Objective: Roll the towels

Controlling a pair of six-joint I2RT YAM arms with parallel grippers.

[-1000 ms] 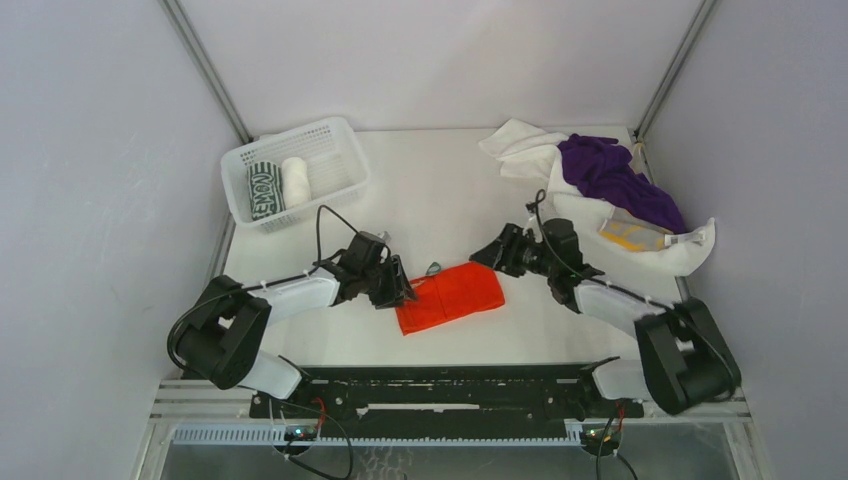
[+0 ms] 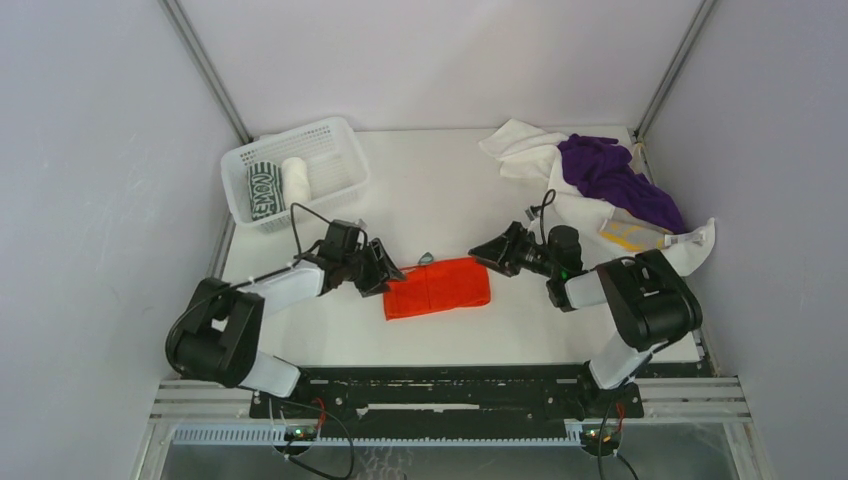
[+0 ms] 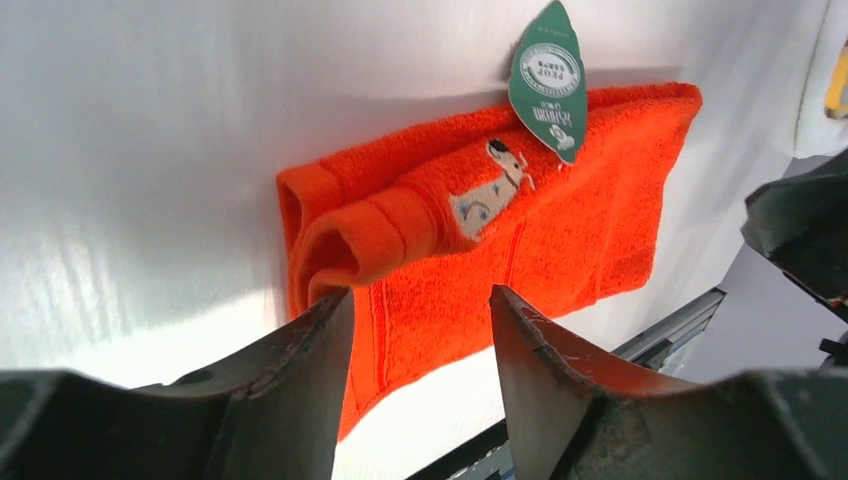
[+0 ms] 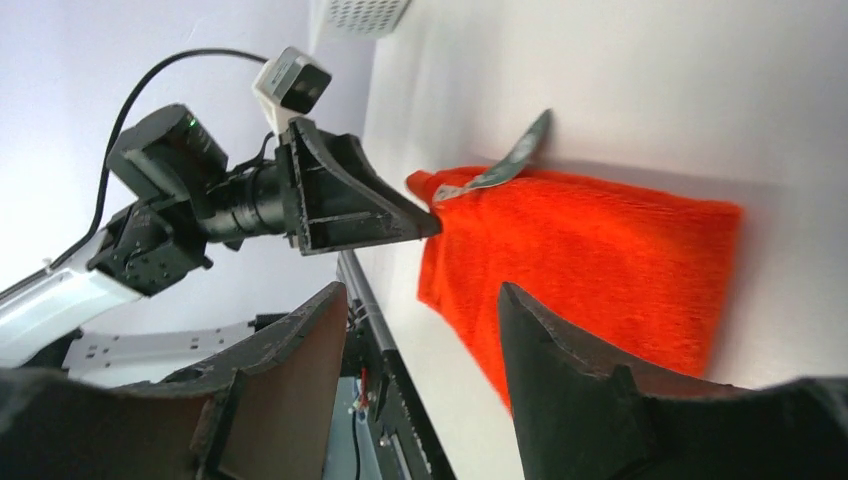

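Observation:
A red towel lies folded near the table's front middle, its far edge turned over in a loose fold with an open end by my left fingers. On that fold show a dog patch and a green paper tag sticking up. My left gripper is at the towel's left end; in its wrist view the fingers stand apart, one tip beside the rolled edge. Whether they touch the cloth is unclear. Over the far right corner hovers my right gripper, open, with red cloth visible beyond its fingers.
A white basket at the back left holds a striped rolled towel and a cream one. Purple cloth and white cloth pile at the back right. The table's back middle is clear.
The red towel has shifted left and lies straighter. My left gripper has moved left and slightly back.

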